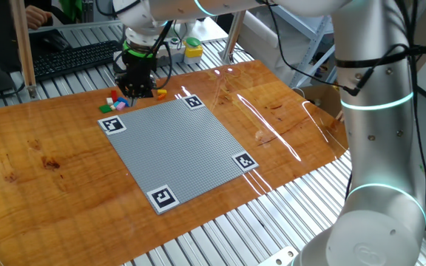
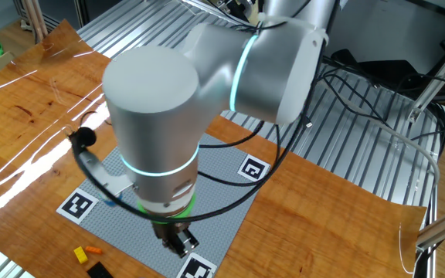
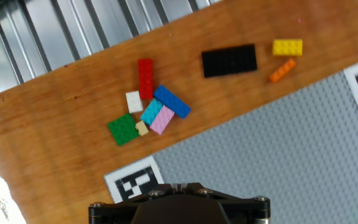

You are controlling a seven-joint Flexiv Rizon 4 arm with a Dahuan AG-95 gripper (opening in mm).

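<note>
My gripper (image 2: 182,244) hangs over the marker corner of the grey baseplate (image 1: 176,140); whether its fingers are apart is unclear. Only its dark top (image 3: 179,202) shows at the bottom of the wrist view, with no brick visible at it. Beyond the plate's edge lies a loose cluster: a red brick (image 3: 145,79), a white brick (image 3: 134,102), a blue brick (image 3: 172,101), a cyan brick (image 3: 151,112), a pink brick (image 3: 162,120), a green brick (image 3: 123,129) and a small tan brick (image 3: 142,128). No bricks show on the plate's visible surface.
A black block (image 3: 229,60), a yellow brick (image 3: 288,47) and an orange piece (image 3: 282,71) lie apart from the cluster, along the plate. Behind the table edge are metal slats (image 3: 73,28) and a keyboard (image 1: 76,61). Wood left of the plate is bare.
</note>
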